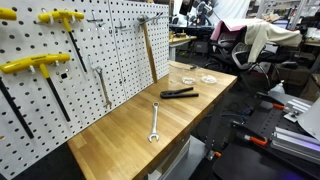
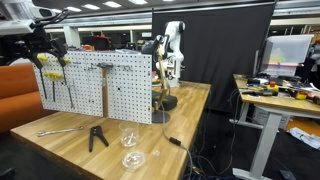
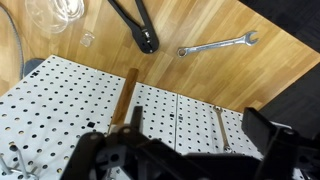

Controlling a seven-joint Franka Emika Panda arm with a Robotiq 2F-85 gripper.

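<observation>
In the wrist view my gripper is open, its dark fingers wide apart with nothing between them. It hangs high over the white pegboard (image 3: pixel 65 100). On the wooden table a silver wrench (image 3: pixel 217 45) lies apart from the gripper, beside a black-handled tool (image 3: pixel 140 30). A second wrench (image 1: pixel 103 88) hangs on the pegboard, as does a wooden-handled hammer (image 1: pixel 150 52). Yellow-handled tools (image 1: pixel 36 64) hang further left in the first exterior view. The second exterior view has the arm (image 2: pixel 28 48) at upper left, above the board.
Clear round dishes with small parts, one nearer (image 2: pixel 133 159) and one behind it (image 2: pixel 129 138), stand on the table (image 2: pixel 185 113). The pegboard rises as a wall along one table side. Bare wood surrounds the loose wrench (image 1: pixel 154 122). A cable runs across the tabletop by the dishes.
</observation>
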